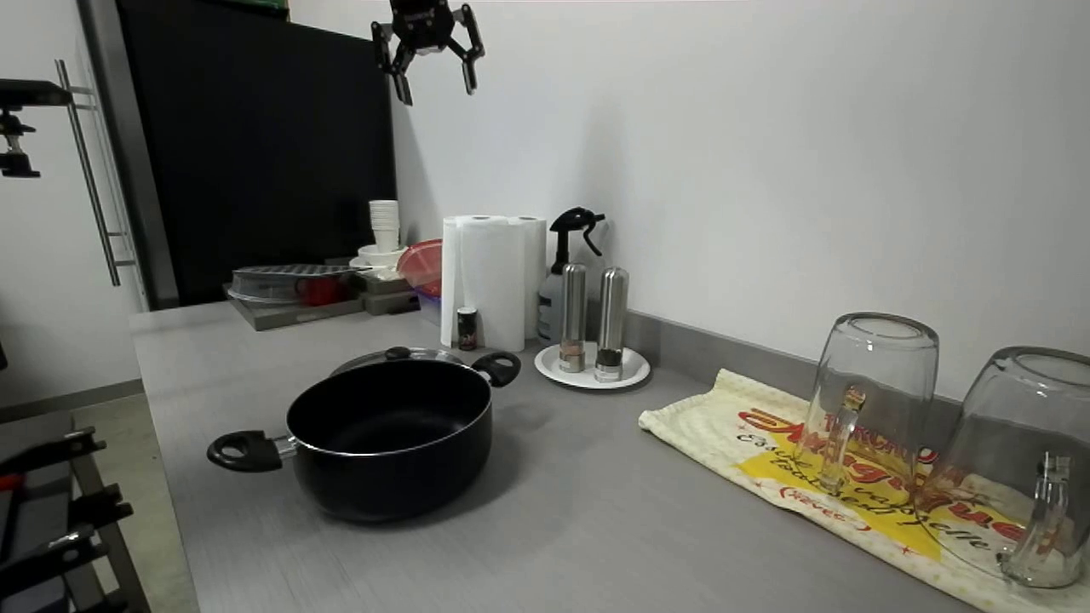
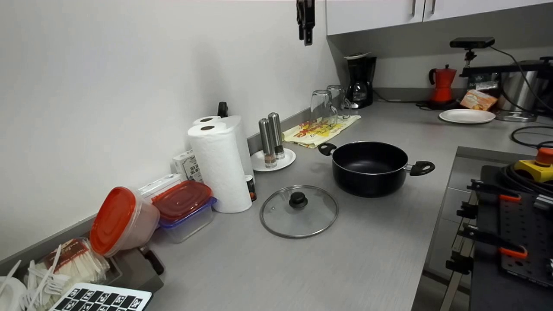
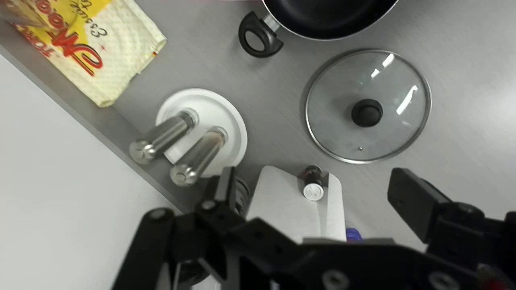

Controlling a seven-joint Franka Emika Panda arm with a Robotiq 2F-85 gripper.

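My gripper hangs high above the counter, its two fingers spread wide and nothing between them. In the wrist view the open gripper frames the paper towel rolls and a small dark jar far below. A black pot with two handles stands uncovered on the counter, empty as far as its inside shows. Flat on the counter beside it lies the glass lid, black knob up. Two steel grinders stand upright on a white plate by the wall.
White paper towel rolls and red-lidded containers line the wall. A spray bottle stands behind the grinders. Two upturned glass mugs rest on a yellow printed cloth. Bare counter lies in front of the lid.
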